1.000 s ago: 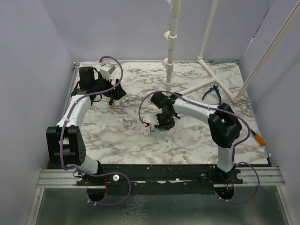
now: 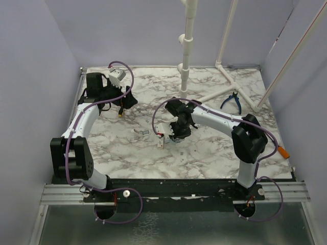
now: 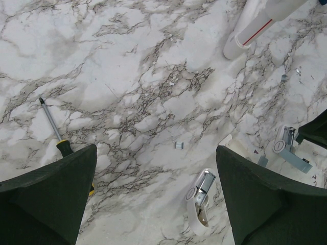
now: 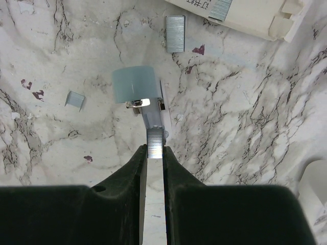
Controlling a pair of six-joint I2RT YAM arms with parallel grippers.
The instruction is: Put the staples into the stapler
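Note:
My right gripper is shut on a short staple strip [image 4: 155, 140], holding it over the channel of an opened stapler [image 4: 134, 84] with a pale blue cap, which lies on the table. Whether the strip rests in the channel I cannot tell. Another staple strip [image 4: 175, 33] lies beside it, near the open staple box [image 4: 260, 15]. My left gripper is open, high over the table at the left, with nothing between its fingers. A second, white stapler [image 3: 196, 214] lies below it in the left wrist view.
A screwdriver [image 3: 51, 120] lies at the left, blue pliers [image 2: 237, 102] and an orange-handled tool [image 2: 282, 151] at the right. White pipes [image 2: 230, 81] stand at the back and middle. Small loose staple pieces [image 4: 74, 100] are scattered about. The front of the table is fairly clear.
The right arm has shifted very slightly, its elbow a little to the right. The left arm has not moved.

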